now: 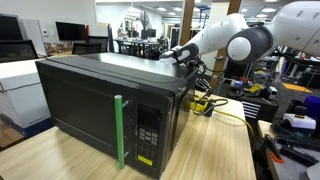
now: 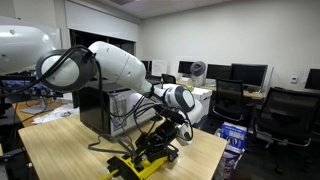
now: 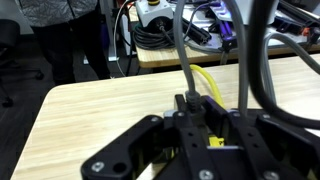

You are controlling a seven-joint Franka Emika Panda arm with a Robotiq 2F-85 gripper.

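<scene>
In the wrist view, my gripper is shut on a grey cable (image 3: 186,55) that rises from between its fingers. Other thick dark loops cross the right side of that view. Exterior view 2 has the gripper low over the table, amid looped black cables (image 2: 127,149) and beside a yellow object (image 2: 152,171). The fingertips are too small to make out there. A black microwave (image 1: 95,97) with a green strip (image 1: 119,132) on its front stands on the wooden table (image 1: 205,150); the arm reaches down beyond it.
A yellow cord (image 1: 236,117) runs over the table toward its edge. Clear wood lies in front of the microwave and on the left in the wrist view. Past the table edge stand a bench with coiled black cable (image 3: 150,35) and several office chairs (image 2: 283,107).
</scene>
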